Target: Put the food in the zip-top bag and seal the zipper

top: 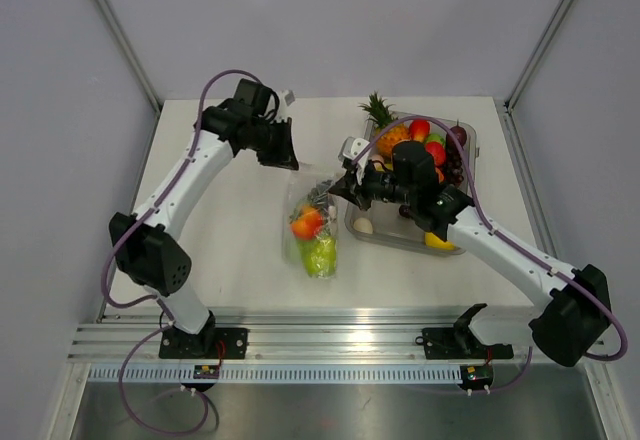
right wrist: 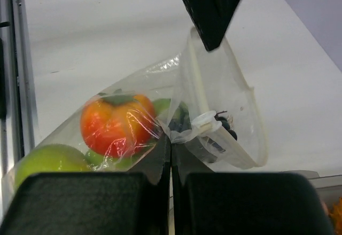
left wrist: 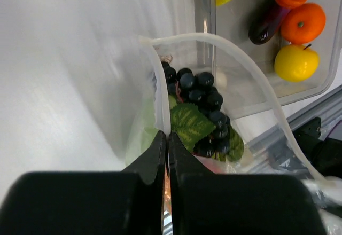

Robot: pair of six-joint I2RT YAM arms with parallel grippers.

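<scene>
The clear zip-top bag (top: 296,250) lies on the table, its mouth gaping between my two grippers. Inside are a red-orange tomato-like item (right wrist: 116,124), a green item (top: 319,256), and dark grapes (left wrist: 197,91) with a leaf near the opening. My left gripper is shut on one side of the bag's rim, which runs up from between its fingertips. On the opposite side, my right gripper is shut with gathered bag film at its tips. In the top view, the left gripper (top: 295,167) is farther back and left of the right gripper (top: 333,193).
Close to the bag on the right, a clear tray (top: 395,240) holds loose food, including a pineapple (top: 390,138), a yellow item (top: 437,241) and red fruit. The right arm reaches over this tray. Bare table shows left of the bag.
</scene>
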